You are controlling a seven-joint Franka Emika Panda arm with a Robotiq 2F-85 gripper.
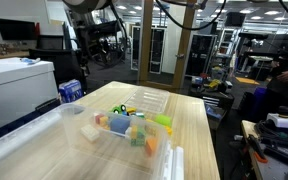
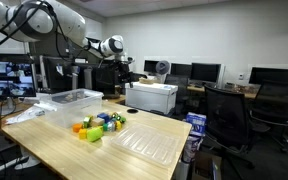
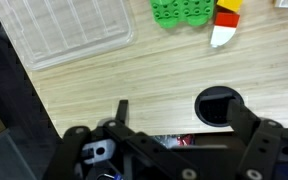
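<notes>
My gripper is open above the table, with nothing between its fingers. Below it in the wrist view lies bare wood, with a black disc [image 3: 219, 105] near the right finger. At the top of that view are a green studded block [image 3: 182, 11] and a smaller yellow, red and white piece [image 3: 225, 27]. Several coloured blocks [image 2: 97, 126] lie loosely grouped on the table in exterior view 2. A clear plastic bin [image 2: 72, 105] stands beside them; in exterior view 1, blocks show through or inside its walls, and I cannot tell which.
A flat translucent tray [image 2: 150, 143] lies on the table, its corner in the wrist view. The wooden table [image 2: 154, 172] has free room around the tray. A blue box [image 1: 70, 91] stands beyond the table edge. Chairs and desks fill the background.
</notes>
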